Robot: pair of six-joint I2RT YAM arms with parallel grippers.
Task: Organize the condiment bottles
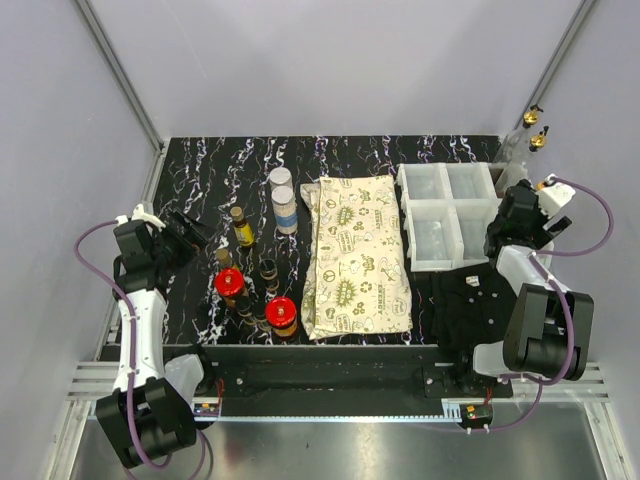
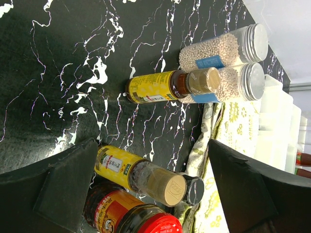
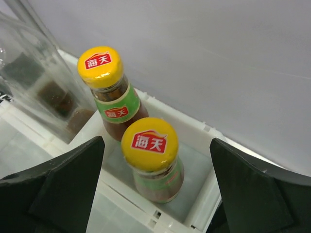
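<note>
In the right wrist view two yellow-capped bottles stand in one compartment of the white organizer: the nearer bottle upright between the spread fingers of my open right gripper, clear of both, and the farther bottle behind it. My left gripper hangs open and empty at the left of the counter. Ahead of it are a yellow-labelled bottle, a second yellow-labelled bottle, a dark-capped bottle, a red-lidded jar, another red-lidded jar and two grain-filled jars.
A folded patterned cloth lies between the bottles and the organizer, whose left compartments look empty. Tall clear bottles stand at its back right corner. Black cloth lies in front of it. The counter's back left is bare.
</note>
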